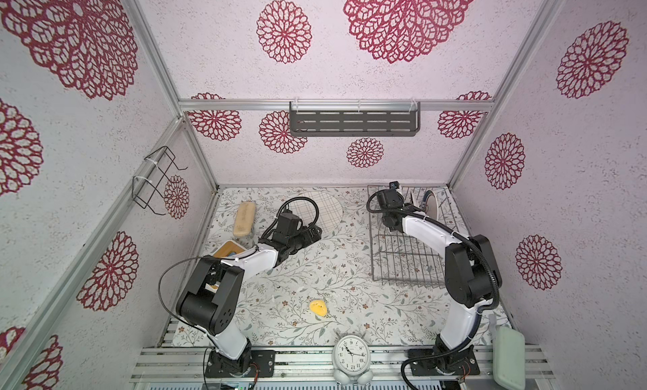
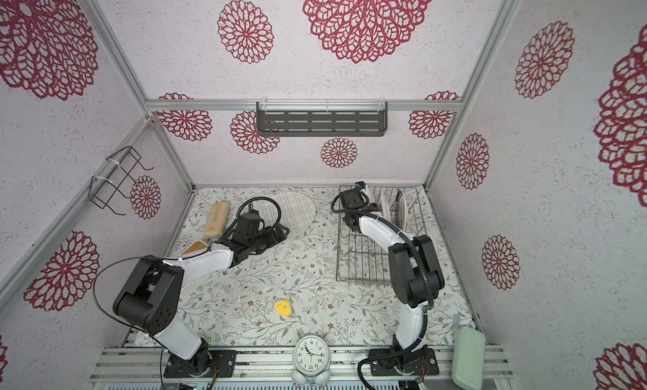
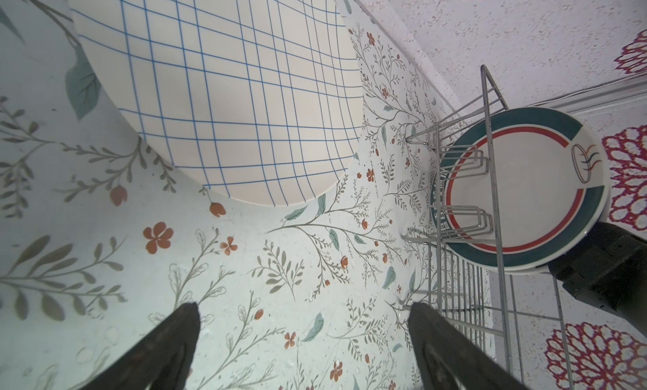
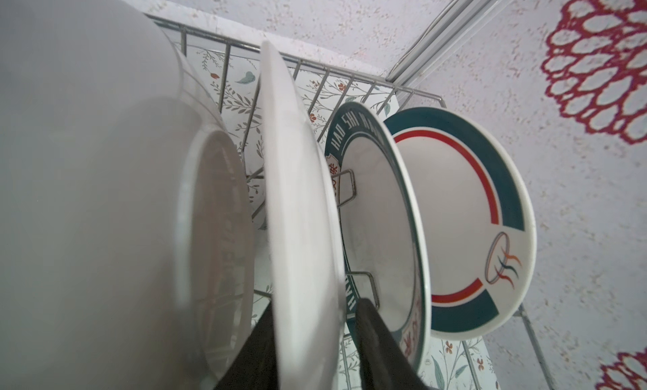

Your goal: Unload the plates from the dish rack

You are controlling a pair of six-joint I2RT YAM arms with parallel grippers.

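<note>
The wire dish rack (image 1: 404, 268) stands at the right, with several plates upright in its back part. In the right wrist view my right gripper is among them, its fingertips either side of a white plate (image 4: 296, 188) seen edge-on; whether they grip it is unclear. A green-and-red rimmed plate (image 4: 465, 181) stands to its right, behind another rimmed plate (image 4: 374, 221). My left gripper is open and empty above the table's middle-left, beside a round gridded mat (image 3: 229, 87).
A beige sponge (image 1: 244, 219) and an orange container (image 1: 229, 247) lie at the left. A small yellow item (image 1: 318, 307) is at the front centre, near a white clock (image 1: 351, 354). The table between mat and rack is clear.
</note>
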